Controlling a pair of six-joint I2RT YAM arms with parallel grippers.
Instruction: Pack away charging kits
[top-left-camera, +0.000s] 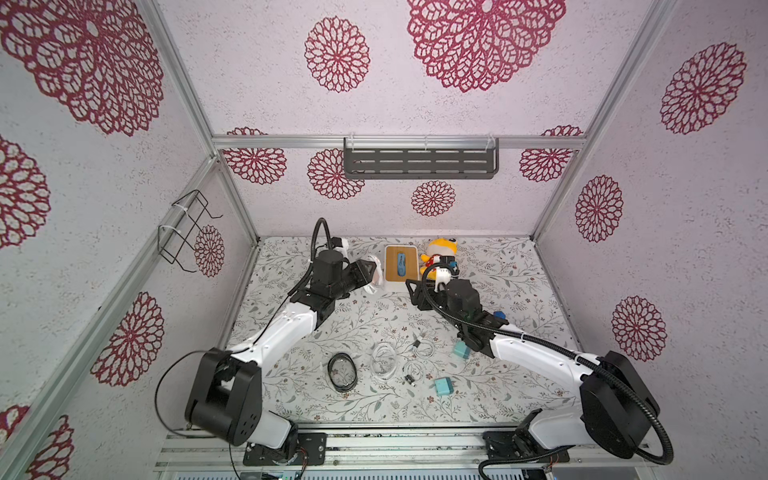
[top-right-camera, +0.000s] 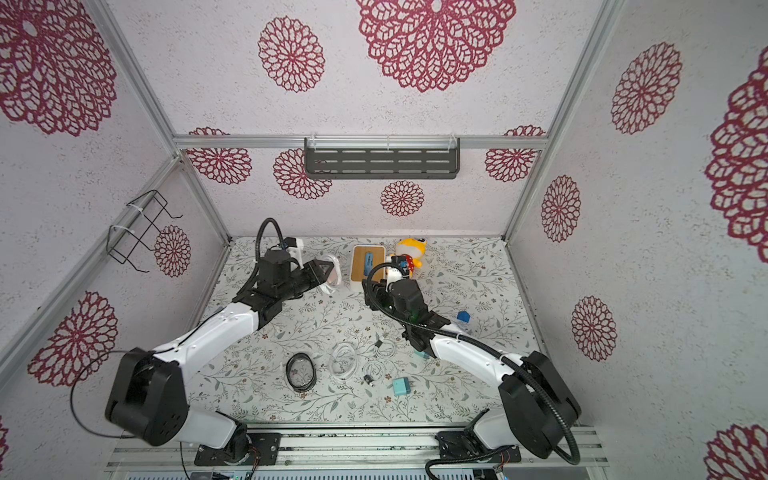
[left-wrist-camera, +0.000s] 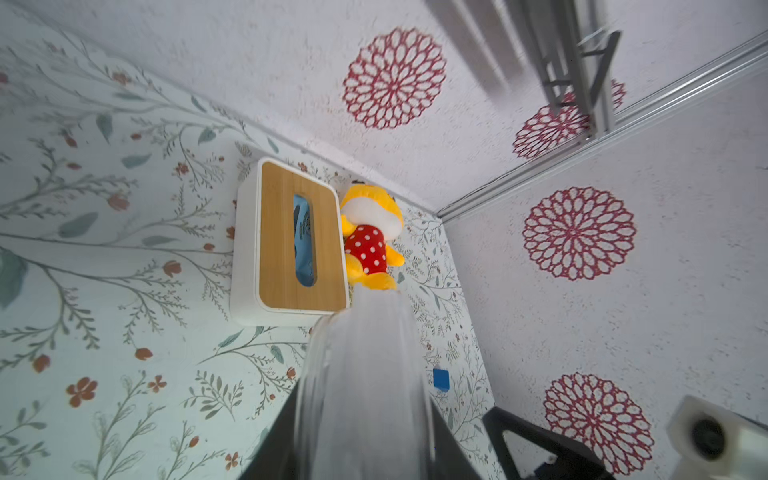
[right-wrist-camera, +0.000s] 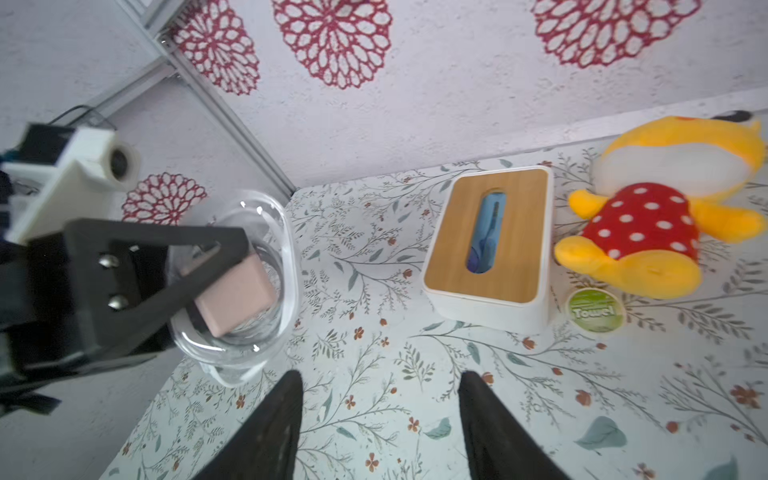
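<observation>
My left gripper (top-left-camera: 369, 272) is shut on a clear plastic container (right-wrist-camera: 292, 296), raised above the back of the table and tilted. A pale pink block (right-wrist-camera: 240, 296) shows within the container in the right wrist view. The container's blurred wall (left-wrist-camera: 372, 392) fills the lower middle of the left wrist view. My right gripper stands open and empty to its right, in front of the tissue box. Down on the table lie a black cable coil (top-left-camera: 342, 373), a white cable coil (top-left-camera: 384, 361), small cables (top-left-camera: 411, 377) and teal blocks (top-left-camera: 443, 386).
At the back sits the white tissue box with a wooden top (right-wrist-camera: 488, 232) and a blue slot. A yellow plush toy (right-wrist-camera: 664, 208) and a round green "Towel" piece (right-wrist-camera: 595, 310) lie right of it. One blue block (top-right-camera: 463, 317) is at the right. The table's left side is mostly clear.
</observation>
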